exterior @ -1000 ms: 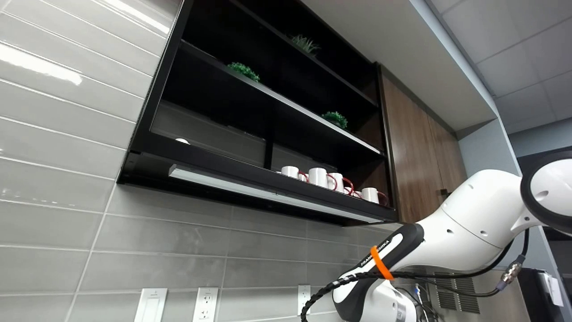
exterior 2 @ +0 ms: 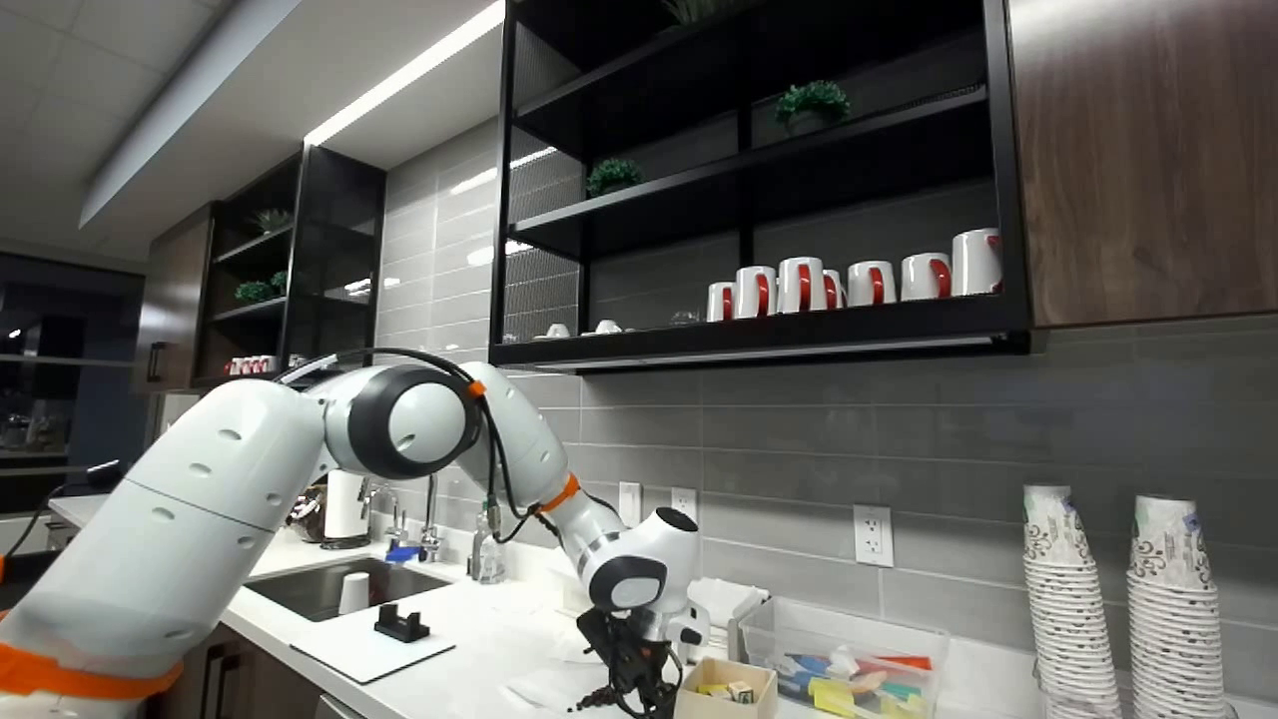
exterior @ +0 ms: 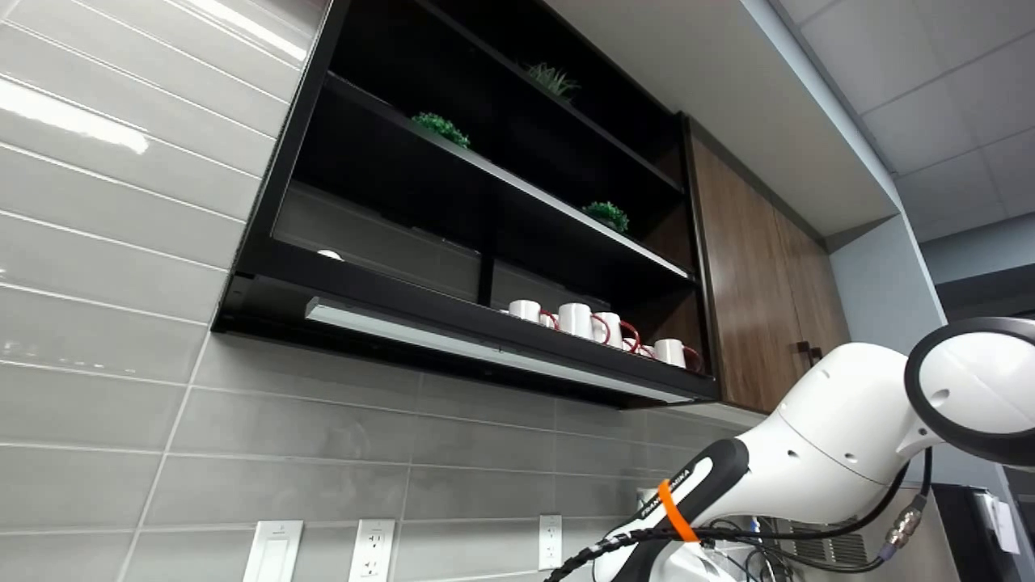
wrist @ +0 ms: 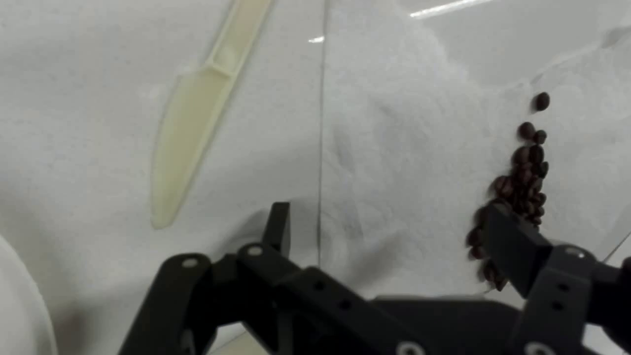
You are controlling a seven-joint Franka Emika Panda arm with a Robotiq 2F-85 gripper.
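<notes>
Seen from the wrist, my gripper stands open over a pale sheet, its two dark fingers wide apart with nothing between them. A heap of dark brown beans point(wrist: 523, 177) lies by the right finger, which hides part of it. On the left, clear of the fingers, is a cream plastic knife point(wrist: 192, 130) with its blade pointing down the view. In exterior view 2 the gripper point(exterior 2: 635, 695) is low over the counter point(exterior 2: 515, 611), its fingertips hard to make out. Exterior view 1 does not show the gripper.
A small box point(exterior 2: 725, 695) and a clear bin point(exterior 2: 839, 671) of coloured items stand close to the gripper. A white round rim point(wrist: 23, 296) enters the wrist view at lower left. Stacked paper cups point(exterior 2: 1066, 611) are farther right. Mugs point(exterior 2: 803, 286) line the shelf above.
In exterior view 1 the arm has moved lower and to the left; its orange band sits lower and farther left. The shelf and mugs are unchanged.
</notes>
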